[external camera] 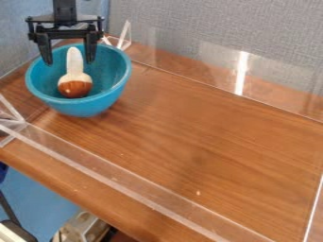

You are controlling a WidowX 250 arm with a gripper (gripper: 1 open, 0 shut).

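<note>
A blue bowl point(106, 95) stands at the upper left of the wooden table. Inside it lies a white oblong object with an orange-brown rounded end point(75, 83). My black gripper point(66, 51) hangs over the back of the bowl, just above the white end of that object, its fingers apart with nothing held between them.
The wooden table point(202, 142) is clear across the middle and right. Clear edging runs along its sides, against a grey textured wall point(190, 33). Some items sit low beyond the front left edge.
</note>
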